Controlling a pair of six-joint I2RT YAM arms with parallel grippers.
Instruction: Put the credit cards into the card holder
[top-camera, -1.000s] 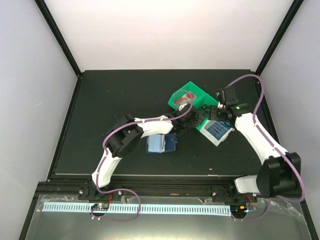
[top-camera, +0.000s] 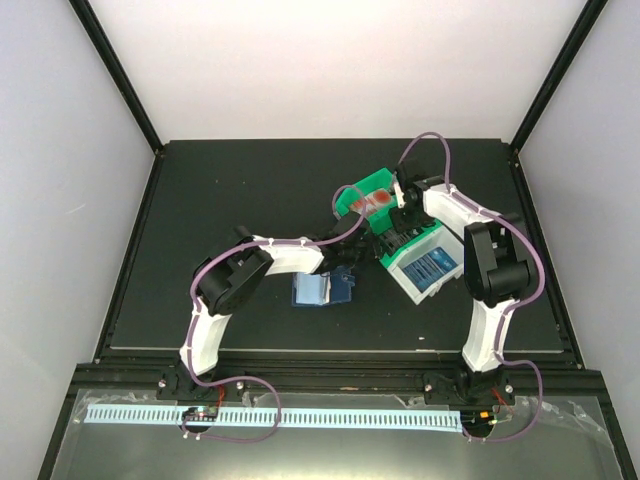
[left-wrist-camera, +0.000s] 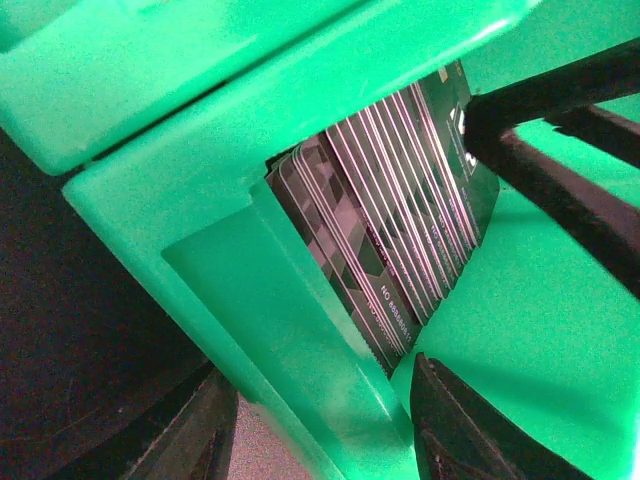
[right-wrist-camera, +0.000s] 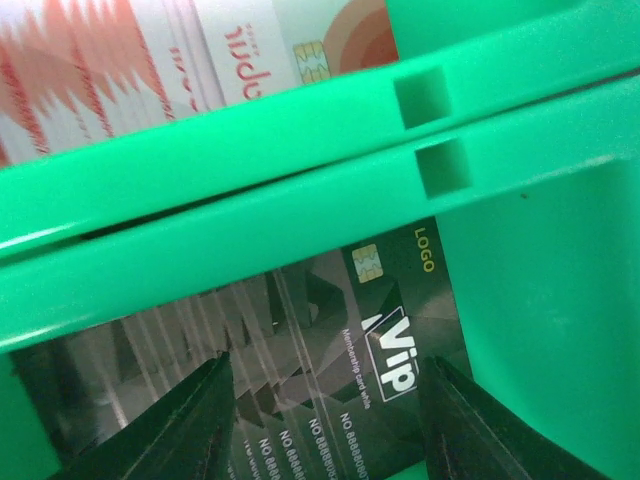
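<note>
Black VIP cards (right-wrist-camera: 300, 380) lie stacked in a green tray (left-wrist-camera: 500, 380). In the left wrist view my left gripper is at that tray's end wall, fingers either side of it, part open; whether it grips is unclear. My right gripper hangs over the black cards, fingers apart with nothing visibly held; dark fingers also reach into the left wrist view at upper right. The blue card holder (top-camera: 340, 288) lies open below my left arm in the top view.
A second green tray (right-wrist-camera: 260, 140) with red-white cards (right-wrist-camera: 120, 60) adjoins behind. A white tray (top-camera: 425, 268) with blue cards is in front right. The table's left side is clear.
My right arm has swung leftward from the white tray's side to over the green trays. The left arm has shifted slightly.
</note>
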